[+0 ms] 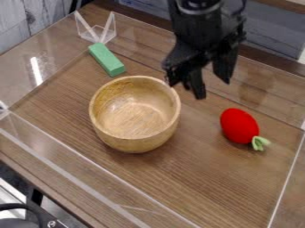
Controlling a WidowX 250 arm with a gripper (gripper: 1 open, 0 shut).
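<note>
My black gripper (191, 76) hangs over the upper middle of the table, its fingers open with nothing visible between them. It is above and behind the space between a wooden bowl (134, 125) and a red vegetable with a green top (240, 126), which lies on the right. A green block (105, 60) lies at the upper left.
A clear plastic stand (96, 28) stands at the back left. The front of the wooden table (202, 187) is clear. Dark cables show beyond its left edge.
</note>
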